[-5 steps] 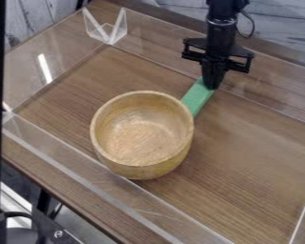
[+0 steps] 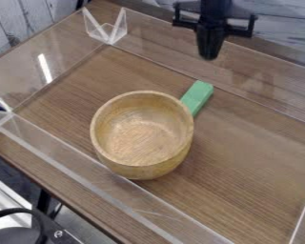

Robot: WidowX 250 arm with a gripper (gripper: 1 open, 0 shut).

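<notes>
A beige round bowl [image 2: 140, 157] rests on the wooden table. A green block [image 2: 197, 95] lies just behind it to the right. The black gripper [image 2: 212, 50] is raised at the top of the view, above and behind the green block and apart from it; it looks shut, with nothing visible between its fingers.
A clear plastic piece [image 2: 106, 26] is at the back left. Clear plastic edging runs along the left and right sides. The table [image 2: 244, 157] is bare to the right of the bowl and at the left.
The gripper has risen away from the green block to the top of the view. The green block now shows uncovered.
</notes>
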